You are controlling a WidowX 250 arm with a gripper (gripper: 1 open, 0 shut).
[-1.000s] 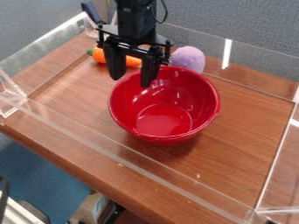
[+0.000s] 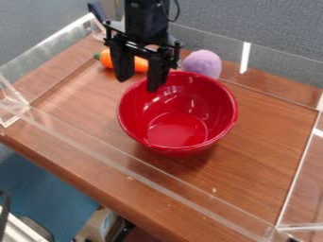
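My black gripper (image 2: 139, 71) hangs from the top over the back left rim of a red bowl (image 2: 177, 125), its two fingers pointing down and apart, with nothing visible between them. Behind it an orange carrot (image 2: 108, 60) with a green top lies on the wooden surface, partly hidden by the gripper. A purple round object (image 2: 202, 63), perhaps an eggplant, sits just behind the bowl to the right.
The wooden table (image 2: 94, 161) is enclosed by clear low walls on the sides. Its front left and right parts are bare. A grey wall stands behind, and blue floor shows at the lower left.
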